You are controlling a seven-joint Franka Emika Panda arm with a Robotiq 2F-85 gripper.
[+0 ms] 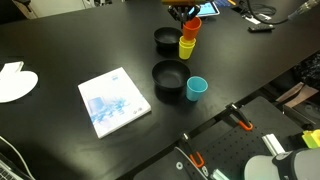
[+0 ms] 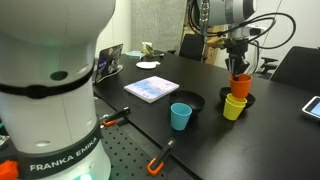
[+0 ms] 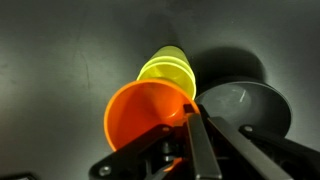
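An orange cup [image 1: 192, 29] hangs with its rim in the grip of my gripper, which is shut on it. In exterior view 2 this orange cup [image 2: 241, 82] is right above a yellow cup [image 2: 234, 107], overlapping its top; I cannot tell whether they touch. The wrist view has the yellow cup [image 3: 168, 68] partly behind the orange cup [image 3: 136, 122]. A black bowl [image 1: 168, 39] is beside the yellow cup. Nearer the front are a second black bowl [image 1: 171, 75] and a teal cup [image 1: 196, 88].
A white-blue book or board [image 1: 113, 101] lies left of the bowls. Farther left are a white plate [image 1: 16, 85] and a small yellow object [image 1: 11, 67]. Orange-handled tools [image 1: 239, 117] lie near the front edge. Between book and bowls the dark table is bare.
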